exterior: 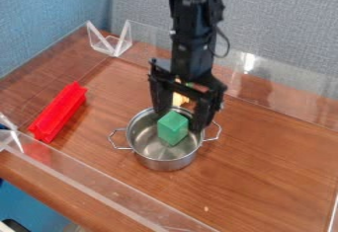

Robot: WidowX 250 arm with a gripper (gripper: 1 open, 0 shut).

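Observation:
My black gripper (180, 103) is lowered over a steel pot (165, 152) with two handles, its open fingers on either side above a green cube (173, 127) that sits inside the pot. Part of a yellow object (181, 99) shows behind the gripper, mostly hidden.
A long red block (57, 112) lies at the left of the wooden table. Clear plastic strips run along the front and back edges, with clear brackets at the left. The table's right part is clear.

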